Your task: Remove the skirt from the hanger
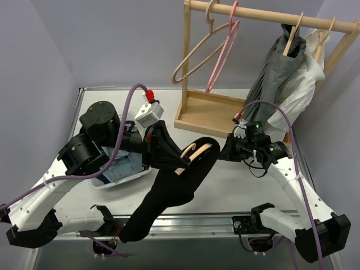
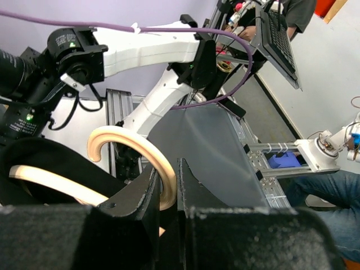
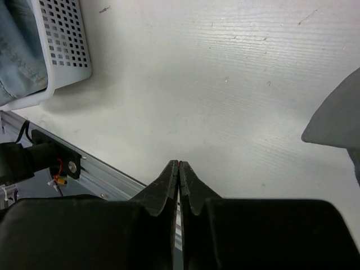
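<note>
A black skirt (image 1: 163,197) hangs from a wooden hanger (image 1: 199,152) above the front of the table. My left gripper (image 1: 180,166) is shut on the hanger; in the left wrist view its pale hook (image 2: 124,138) curls beside the fingertips and the black cloth lies behind it. My right gripper (image 1: 224,154) is shut, pointing at the skirt from the right in the top view. Its wrist view shows the shut fingertips (image 3: 172,174) over bare table, nothing visible between them.
A wooden rack (image 1: 270,16) at the back holds empty hangers, grey and white garments. A white basket (image 1: 121,180) with blue clothes (image 3: 19,50) sits at the left, partly behind my left arm. The middle table (image 3: 208,112) is bare.
</note>
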